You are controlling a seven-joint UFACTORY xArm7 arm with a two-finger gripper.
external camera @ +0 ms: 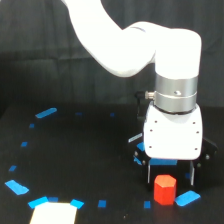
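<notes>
A small orange-red block (pixel 165 189) with a six-sided outline is at the lower right of the camera view, on the black table. Just above it in the picture is my white hand, pointing down. My gripper (pixel 169 180) appears open, its dark, thin fingers spread toward the two sides of the hand. The block shows between and in front of them, with dark gaps beside it. Contact between fingers and block is not visible.
Blue strips (pixel 188 198) and small blue marks lie scattered over the dark table. A pale, cream-coloured object (pixel 53 214) stands at the bottom left, cut off by the frame. Between it and the block, the table (pixel 90 165) is mostly clear. A dark curtain hangs behind.
</notes>
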